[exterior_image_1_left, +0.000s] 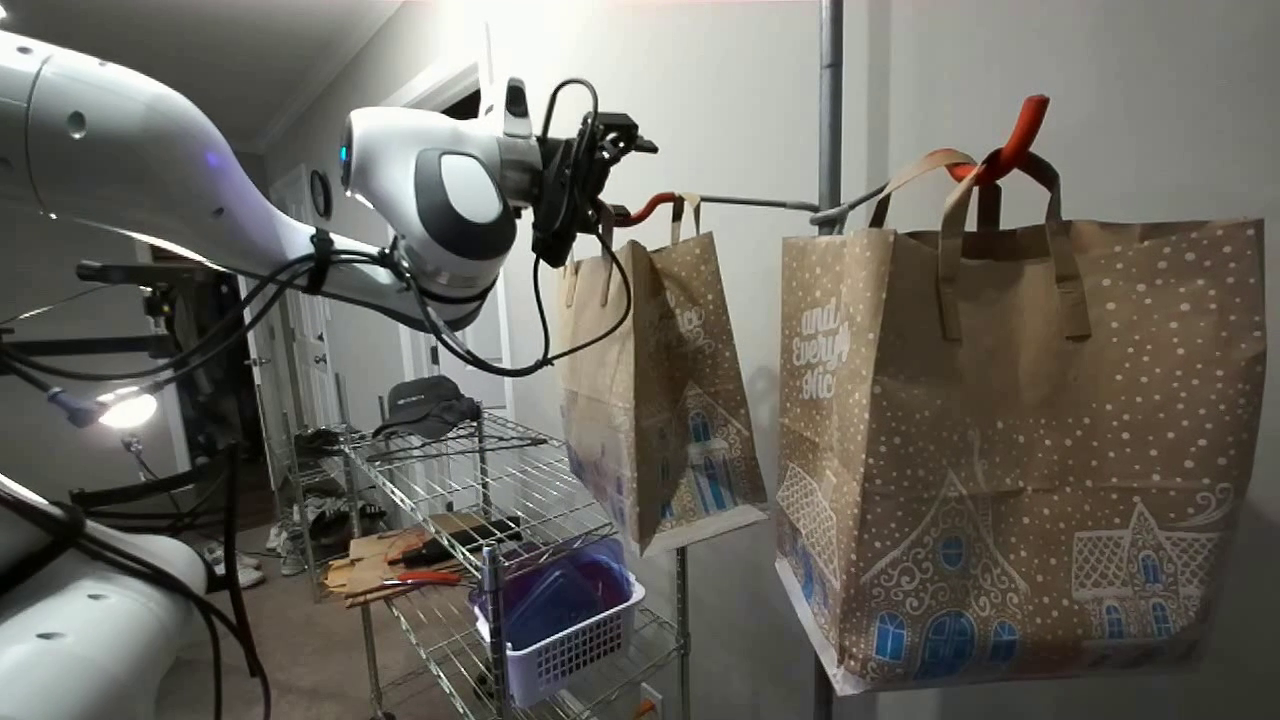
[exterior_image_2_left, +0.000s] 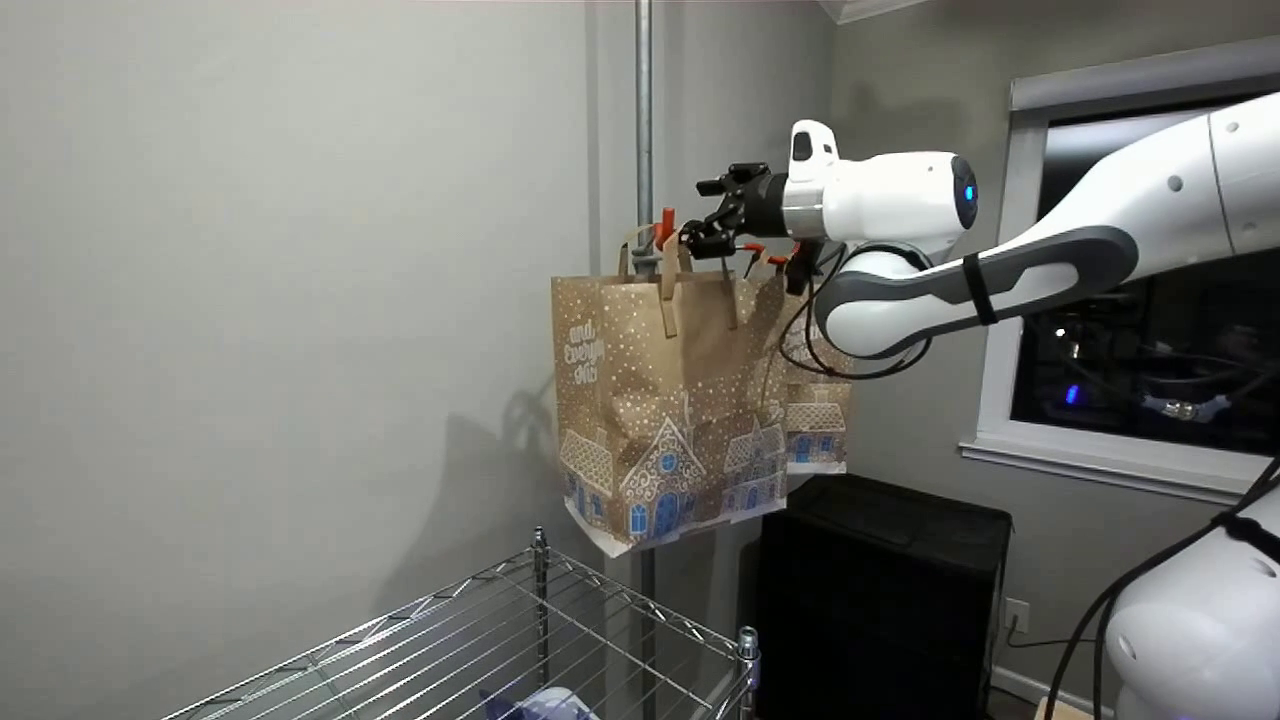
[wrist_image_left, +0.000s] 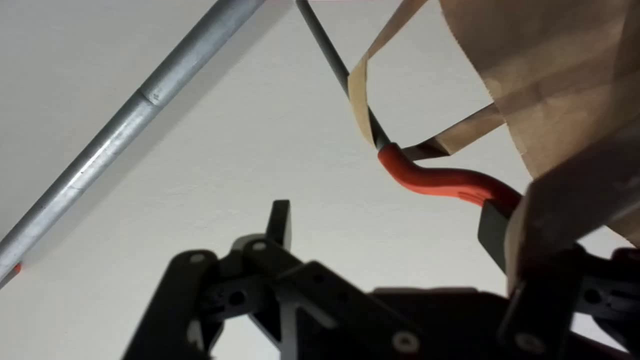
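A brown paper bag (exterior_image_1_left: 690, 360) with a printed house hangs from a red-tipped hook (exterior_image_1_left: 648, 208) on the pole's left arm. My gripper (exterior_image_1_left: 632, 182) is beside that hook, its fingers apart. In the wrist view, one handle strap (wrist_image_left: 358, 102) loops over the hook's grey rod, behind the red tip (wrist_image_left: 441, 178). The other strap (wrist_image_left: 561, 192) lies across my right finger (wrist_image_left: 493, 231), partly covering it. Bare wall shows between the gripper's (wrist_image_left: 387, 227) fingers. Whether that strap is fully around the finger is hard to tell.
A second, similar bag (exterior_image_1_left: 1044, 444) hangs from another red hook (exterior_image_1_left: 1020, 138) on the right. The metal pole (exterior_image_1_left: 830, 108) stands between them. Below the left bag is a wire shelf (exterior_image_1_left: 516, 462) with a cap (exterior_image_1_left: 426, 406) on top and a white basket (exterior_image_1_left: 576, 648) lower down.
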